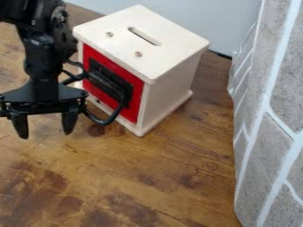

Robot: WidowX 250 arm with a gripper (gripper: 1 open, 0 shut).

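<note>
My black gripper point(45, 122) hangs at the left, fingers pointing down over the wooden surface and spread open with nothing between them. Right of it stands a pale wooden box point(166, 62) with a slot in its top and a red front face point(98, 59) that carries a dark panel, partly hidden by the arm and its cables. The gripper is in front of the box, to its left.
A grey brick-patterned panel point(268, 133) runs along the right side. The wooden floor point(142, 186) is clear in the foreground. A pale wall point(219, 18) stands behind the box.
</note>
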